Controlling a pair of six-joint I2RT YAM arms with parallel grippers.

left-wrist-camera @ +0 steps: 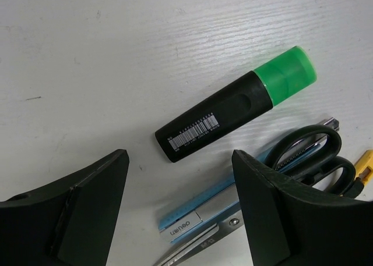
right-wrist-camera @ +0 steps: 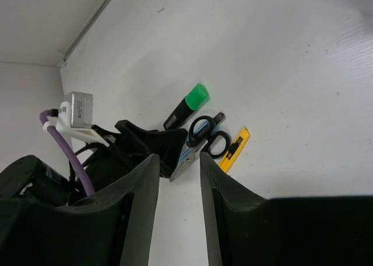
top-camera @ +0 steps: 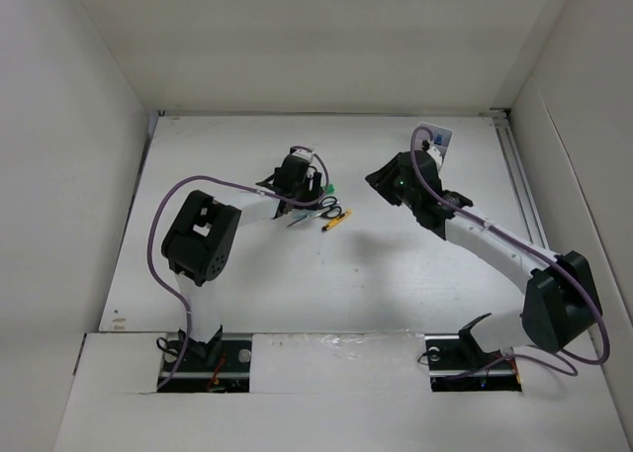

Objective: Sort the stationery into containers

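A black highlighter (left-wrist-camera: 215, 114) with a green cap lies on the white table, just beyond my open left gripper, with nothing between its fingers. Beside it, in the left wrist view, lie black-handled scissors (left-wrist-camera: 309, 171), a blue stapler-like item marked deli (left-wrist-camera: 180, 225) and a yellow utility knife (left-wrist-camera: 365, 168), partly out of frame. My right gripper hangs over the table to the right of the group, fingers apart and empty. In the right wrist view the same highlighter (right-wrist-camera: 180, 113) and knife (right-wrist-camera: 233, 151) show near the left arm.
A light container (top-camera: 435, 135) stands at the back right, partly behind the right arm. The table's front (top-camera: 336, 284) is bare. The walls close in at back and sides.
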